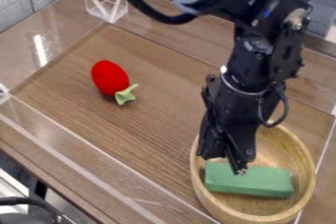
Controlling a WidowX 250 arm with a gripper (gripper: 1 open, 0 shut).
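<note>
The black gripper (237, 130) hangs over the left side of a yellow round bowl (302, 154), in which a green block (250, 181) lies. The gripper looks shut, with nothing visible between its fingers. A red vegetable-like object with a green leafy end (110, 76) lies on the wooden table (118, 149) at the left, apart from the bowl.
The middle and lower left of the table are bare wood. A black cable or part shows at the bottom-left corner. The arm covers much of the upper middle.
</note>
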